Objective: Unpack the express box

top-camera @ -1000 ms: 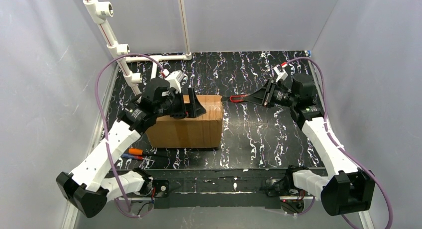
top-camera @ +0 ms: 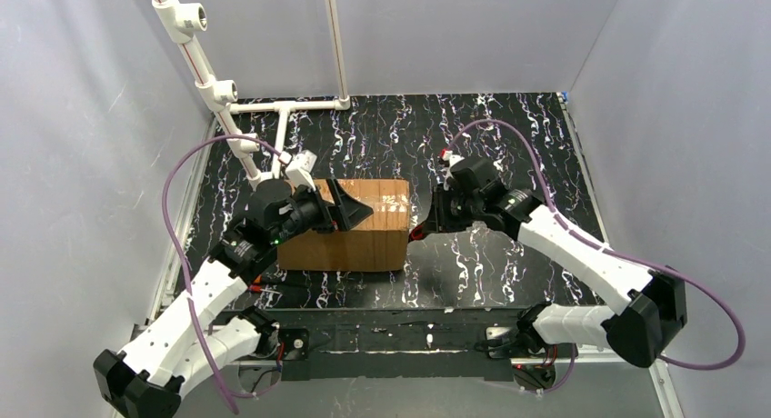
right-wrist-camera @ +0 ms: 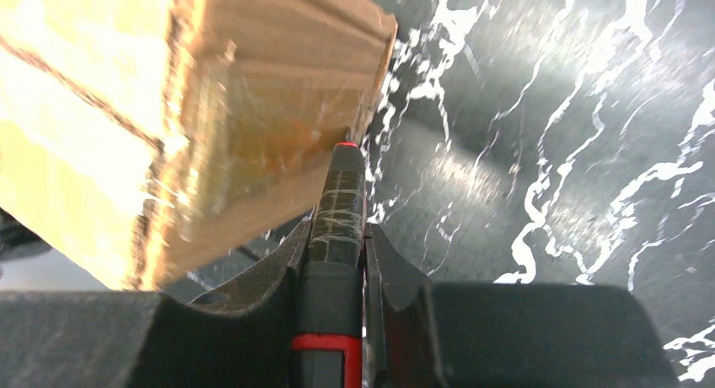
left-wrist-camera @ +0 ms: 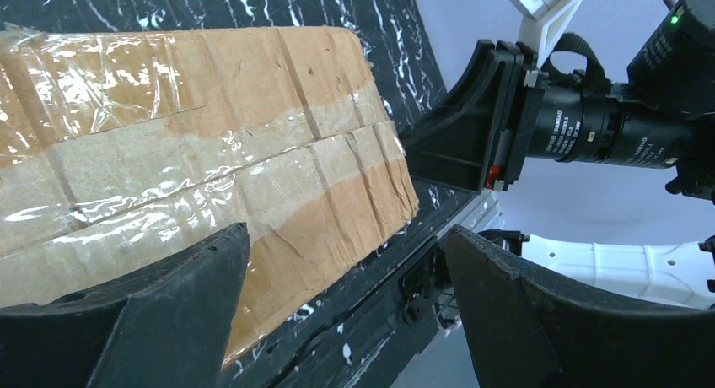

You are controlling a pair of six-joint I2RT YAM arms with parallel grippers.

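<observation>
A taped cardboard box lies on the black marbled table, with clear tape along its top seam. My left gripper hangs open over the box top, nothing between its fingers. My right gripper is shut on a black-and-red tool, probably a cutter, held against the box's right end. The tool's tip is at the taped end face, near its lower edge in the right wrist view; whether it is inside the cardboard I cannot tell.
Orange and red-handled tools lie at the front left, partly behind my left arm. A white pipe frame stands along the back and left. The table is clear to the right of the box.
My right gripper has come left and down with the tool to the box's end. My left gripper has shifted slightly forward over the box.
</observation>
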